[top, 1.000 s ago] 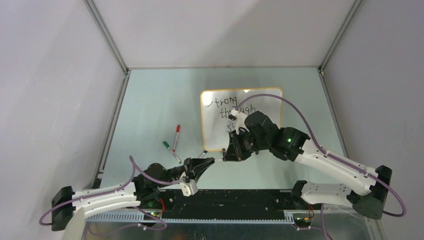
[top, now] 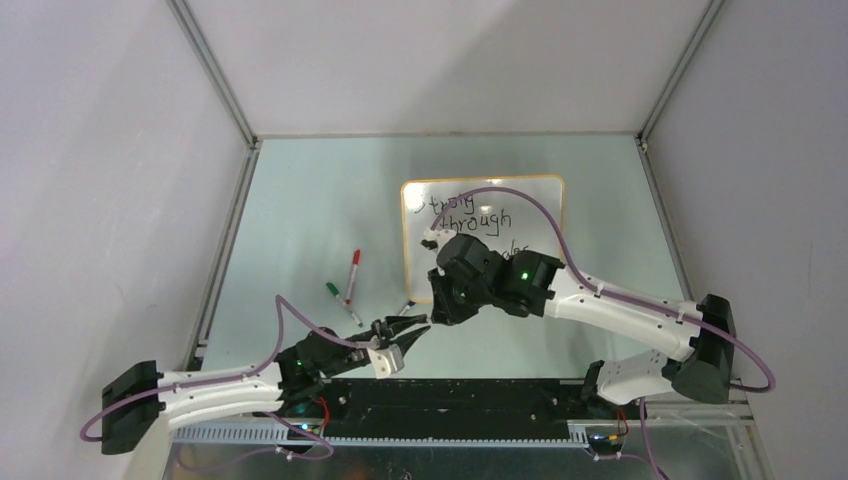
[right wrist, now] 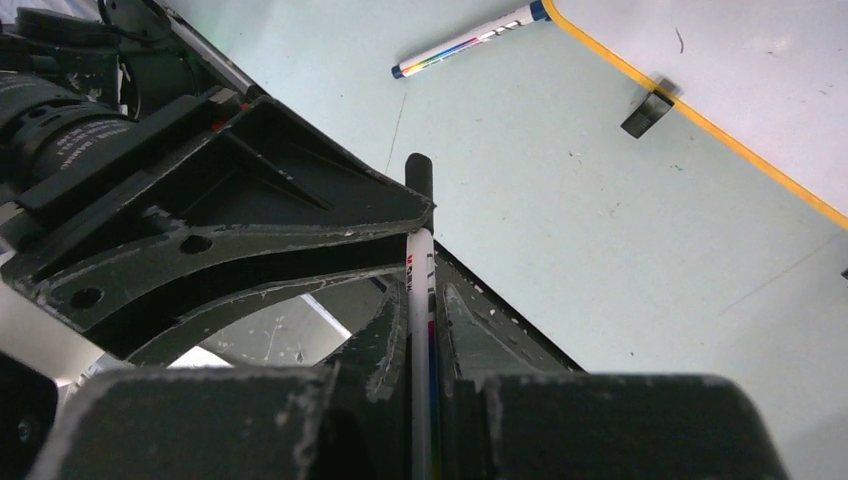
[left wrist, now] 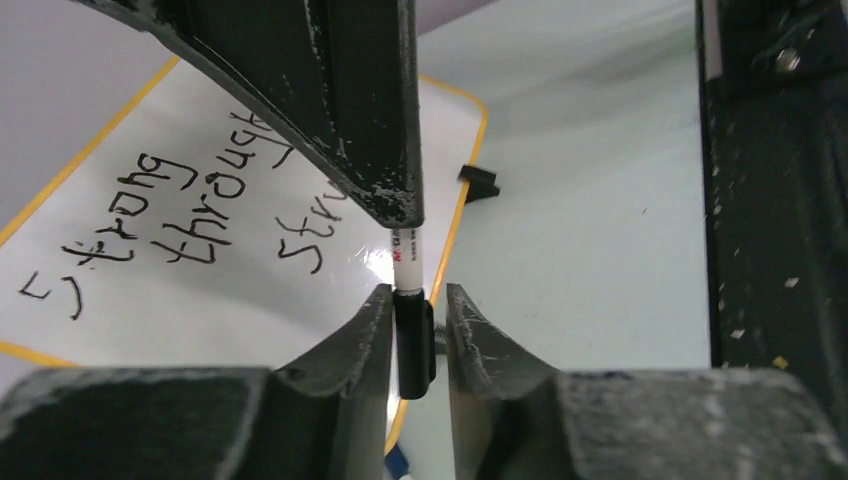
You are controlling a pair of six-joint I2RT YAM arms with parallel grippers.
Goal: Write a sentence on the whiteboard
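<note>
The white marker [right wrist: 419, 265] with a black cap [left wrist: 412, 345] spans the two grippers. My right gripper is shut on its body. My left gripper stands part open with the cap between its fingers; a gap shows on the cap's right side. In the top view, the left gripper [top: 427, 324] meets the right gripper [top: 440, 300] just below the board's lower edge. On the whiteboard [top: 420, 265] are handwritten words including "strong" and "through", with a further line partly hidden by the right arm.
A red marker [top: 353, 275] and a green marker [top: 344, 303] lie left of the board. A blue-capped marker [right wrist: 470, 47] lies by its lower left corner. Black clips [right wrist: 648, 114] stand at the board's edge. Table left of the markers is clear.
The right gripper has moved left, closer to the left one, bringing the marker with it. The left gripper's fingers have spread apart. More of the board's writing on the right now shows.
</note>
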